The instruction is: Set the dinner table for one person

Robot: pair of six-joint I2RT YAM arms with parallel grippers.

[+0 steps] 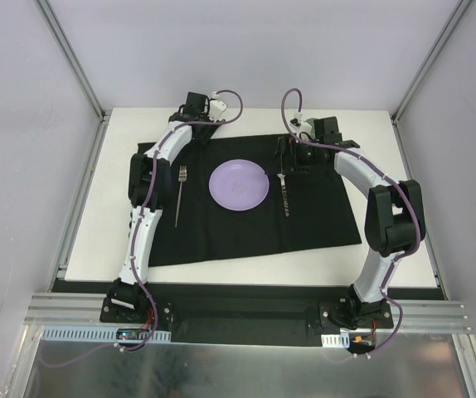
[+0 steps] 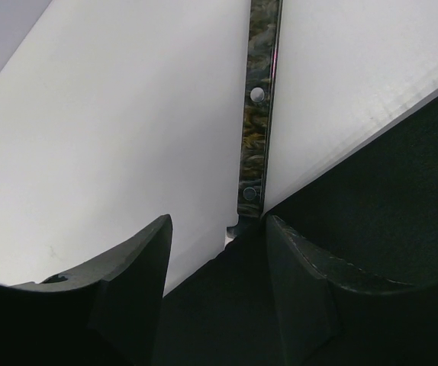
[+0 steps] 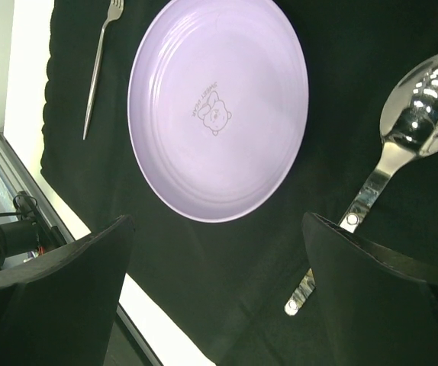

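Note:
A lavender plate lies on the black mat, a fork to its left and a spoon to its right. My left gripper is at the mat's back edge, part open, over the end of a dark-handled utensil on the white table; whether it grips that end is unclear. My right gripper hangs open over the spoon, with nothing held.
The white table borders the black mat on all sides. Grey walls and metal rails surround it. The mat's front part is clear.

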